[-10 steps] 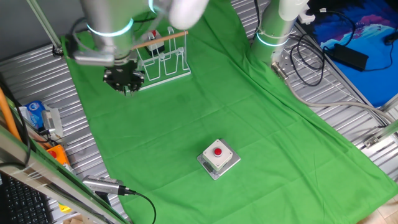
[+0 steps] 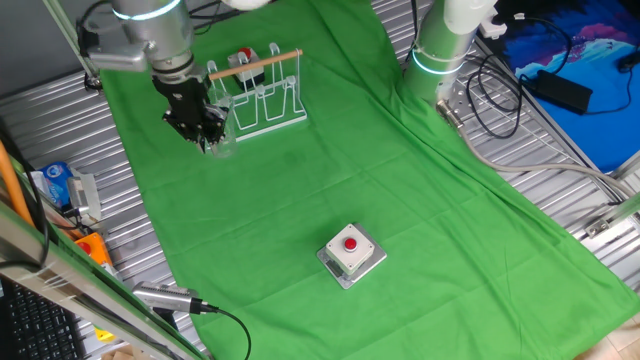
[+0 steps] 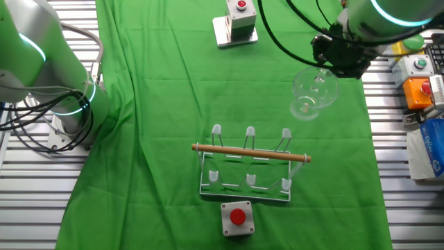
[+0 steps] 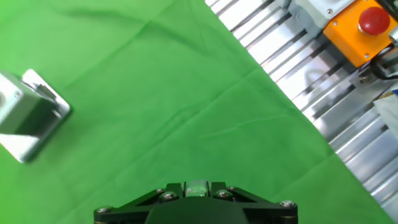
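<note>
A clear glass hangs below my gripper in the second exterior view, with the green cloth showing through it. The fingers are close together on its upper part. In the wrist view, a small see-through piece of the glass shows between the fingertips of the gripper; most of it is hidden. Exterior view 1 has the gripper left of the white wire rack, which carries a wooden bar. The glass is only faintly visible there. No glass stands on the rack's prongs.
A boxed red button on a metal plate sits mid-cloth. Another red-button box stands beside the rack. Control boxes lie past the cloth's edge. Open green cloth spreads between rack and mid-cloth button. My own arm's base stands nearby.
My arm has swung up and left in exterior view 1, and its wrist leans over more. The gripper has shifted only slightly. Rack and buttons have stayed put.
</note>
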